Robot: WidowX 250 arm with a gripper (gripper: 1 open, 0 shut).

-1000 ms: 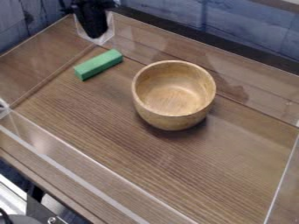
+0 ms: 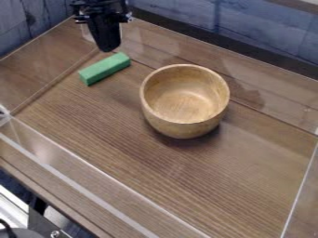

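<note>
A green block (image 2: 104,69) lies on the wooden table, left of a round wooden bowl (image 2: 184,99). My dark gripper (image 2: 104,37) is at the top edge of the view, above and behind the green block and apart from it in the image. Whether its fingers are open or shut is unclear, as it is small and partly out of frame.
The bowl takes up the centre right. The table (image 2: 162,186) is otherwise bare in the front and on the right. Dark surroundings show past the left edge and at the lower left corner.
My gripper has shifted slightly and come lower over the area behind the green block. The block and bowl have not moved.
</note>
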